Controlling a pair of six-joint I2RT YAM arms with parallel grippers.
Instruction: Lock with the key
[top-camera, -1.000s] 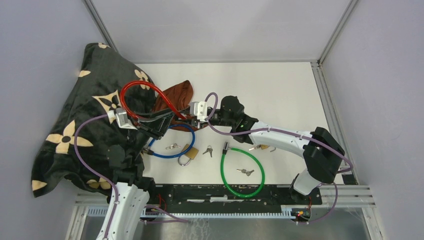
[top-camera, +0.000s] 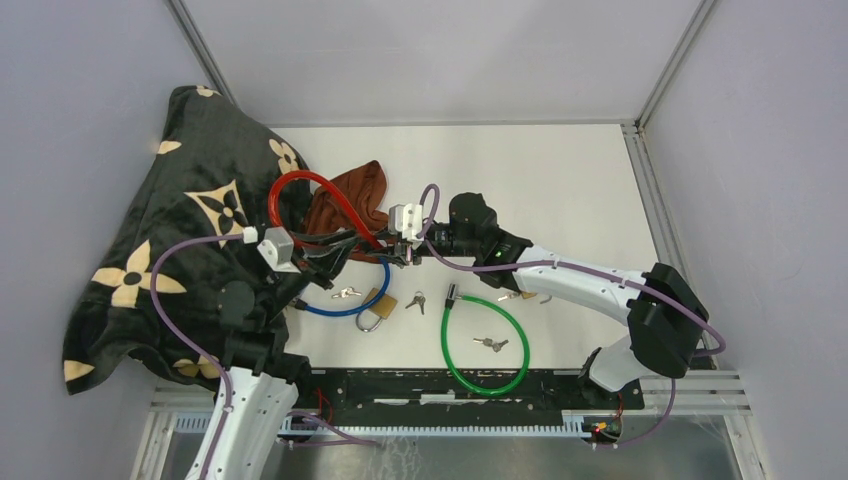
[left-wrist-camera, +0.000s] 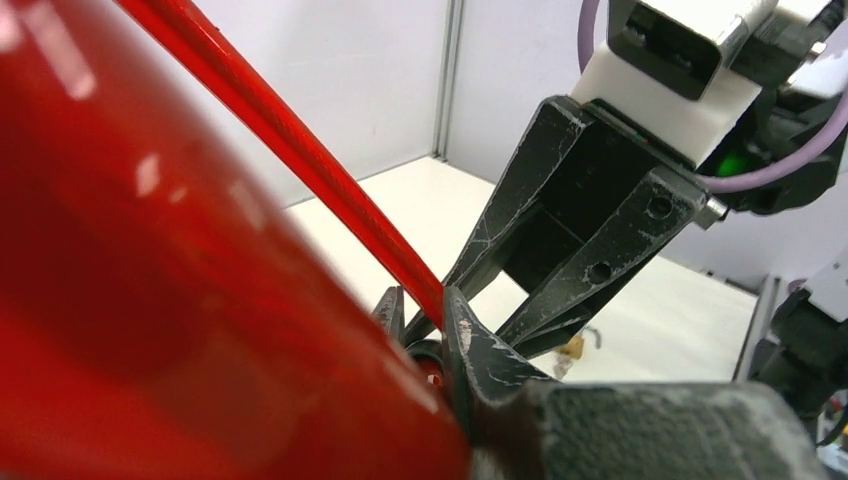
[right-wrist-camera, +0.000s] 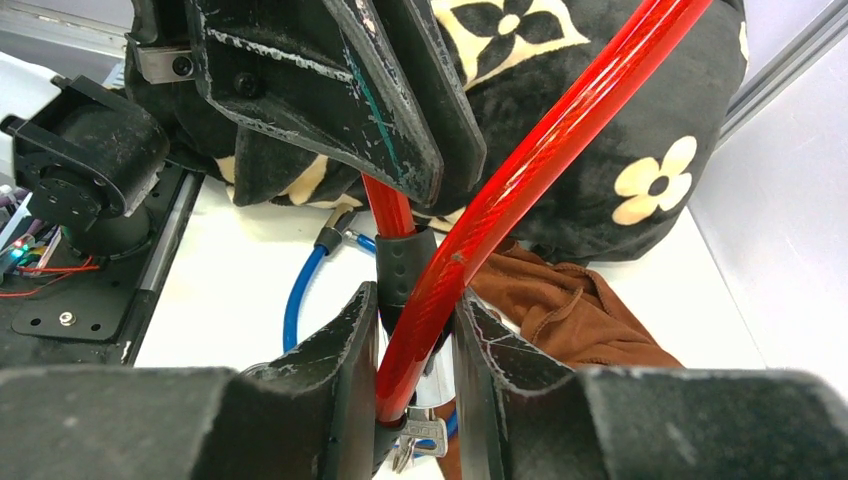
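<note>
A red cable lock (top-camera: 333, 199) is held aloft between both grippers, arching in a loop. My left gripper is shut on it; its tube fills much of the left wrist view. My right gripper is at the lock's other end, its fingers around or close against tube and black end piece, how tightly I cannot tell. A silver key (right-wrist-camera: 425, 430) hangs by the lower end piece in the right wrist view. Whether the lock's ends are joined is hidden.
On the white table (top-camera: 560, 180) lie a blue lock (top-camera: 340, 311), a green lock (top-camera: 515, 330), a padlock (top-camera: 380, 304) and loose keys (top-camera: 418, 300). A dark blanket (top-camera: 150, 230) and brown cloth (top-camera: 355, 185) are behind.
The left gripper and red loop have shifted right and down in the top view. The right arm has moved slightly down and to the right.
</note>
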